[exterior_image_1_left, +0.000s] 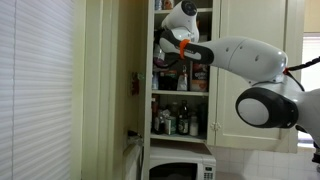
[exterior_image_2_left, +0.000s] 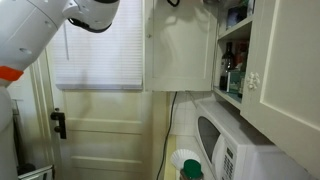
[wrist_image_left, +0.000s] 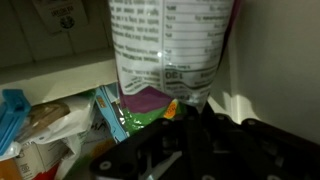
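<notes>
A package with a white printed label (wrist_image_left: 170, 45) and a purple, green and yellow lower end fills the upper middle of the wrist view. My gripper is shut on its lower edge; the dark fingers partly cover that edge. In the first exterior view the hand (exterior_image_1_left: 178, 45) is up at the open cabinet's upper shelves, and the package cannot be made out there. The second exterior view shows only the arm (exterior_image_2_left: 95, 12), with the gripper out of frame.
Boxes and packets (wrist_image_left: 45, 125) crowd the shelf at the lower left of the wrist view. Jars and bottles (exterior_image_1_left: 180, 122) stand on a lower shelf, above a white microwave (exterior_image_1_left: 182, 160). A closed cabinet door (exterior_image_1_left: 253, 100) is at the right, close behind the arm.
</notes>
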